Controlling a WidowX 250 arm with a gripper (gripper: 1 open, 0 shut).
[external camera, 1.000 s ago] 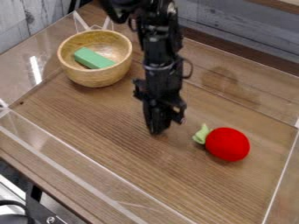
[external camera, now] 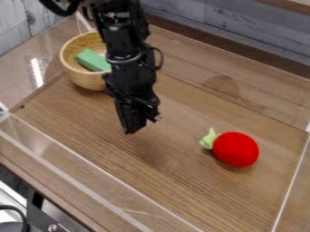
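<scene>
The black robot arm reaches down from the top left to its gripper (external camera: 136,116), which hangs over the wooden table just right of and in front of a wooden bowl (external camera: 85,80). The gripper looks shut, with nothing visible between its fingers. A green block (external camera: 92,60) lies in the bowl, partly behind the arm. A red tomato-like object (external camera: 237,149) with a pale green top lies on the right of the table.
The table's middle and front (external camera: 145,181) are clear. A grey plank wall runs along the back. A black cable shows at the lower left, beyond the table's edge.
The arm and gripper have moved left, toward the bowl, which the arm now partly covers. The bowl, block and red object look unmoved.
</scene>
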